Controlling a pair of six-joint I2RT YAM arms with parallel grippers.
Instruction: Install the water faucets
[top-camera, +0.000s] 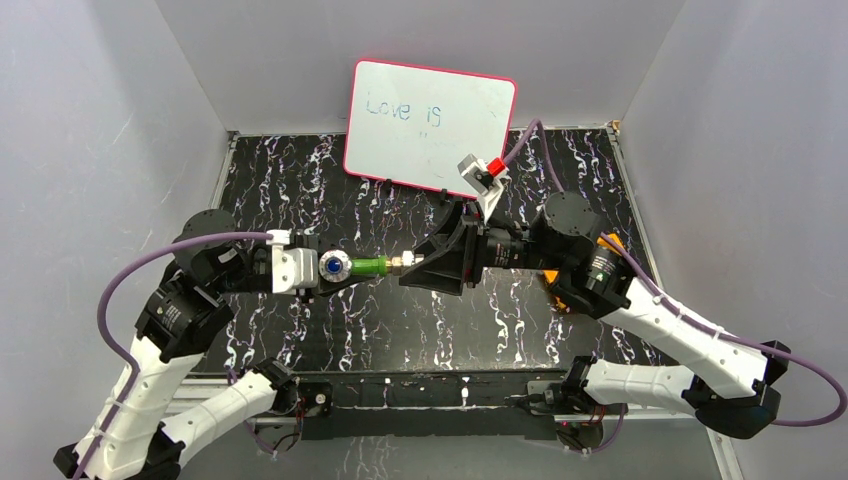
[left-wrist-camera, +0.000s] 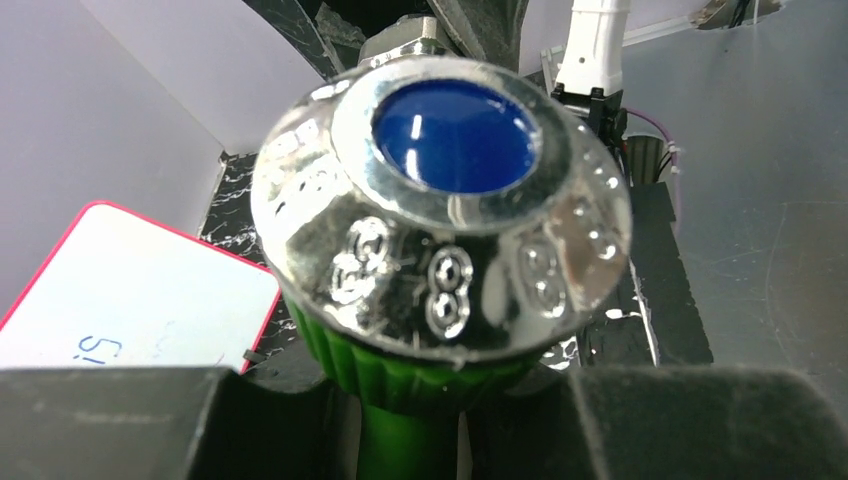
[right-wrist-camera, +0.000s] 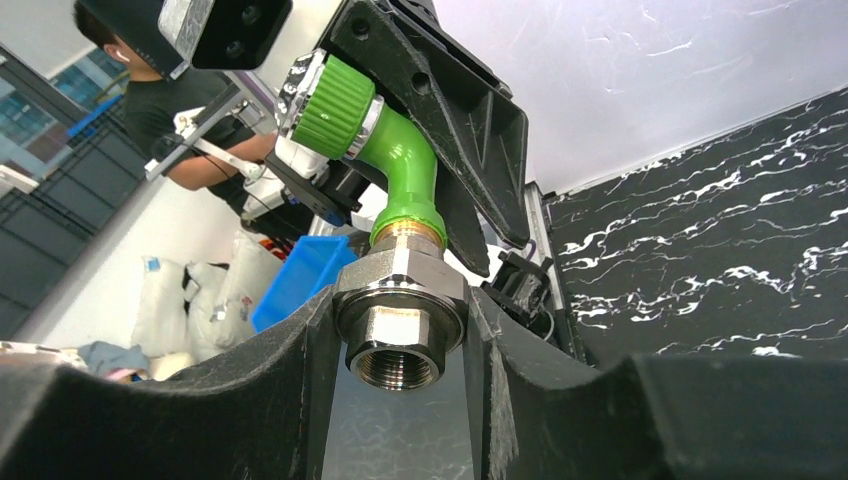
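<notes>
The faucet has a silver knob (left-wrist-camera: 440, 290) with a blue cap, a green elbow body (right-wrist-camera: 405, 165) and a metal nut (right-wrist-camera: 400, 285) with a threaded opening. My right gripper is shut on the nut, one finger pressed to each side. In the top view the faucet hangs level between both arms, its green body (top-camera: 370, 266) pointing from knob to nut. My left gripper straddles the green neck just under the knob. Narrow light gaps show between its fingers and the neck, so it stands partly open. Its fingertips are partly hidden below the knob.
A whiteboard (top-camera: 430, 125) with a red border stands at the back. Something orange (top-camera: 554, 290) lies partly hidden behind the right arm. The dark marbled tabletop (top-camera: 400, 335) is clear below the grippers. Grey walls enclose both sides.
</notes>
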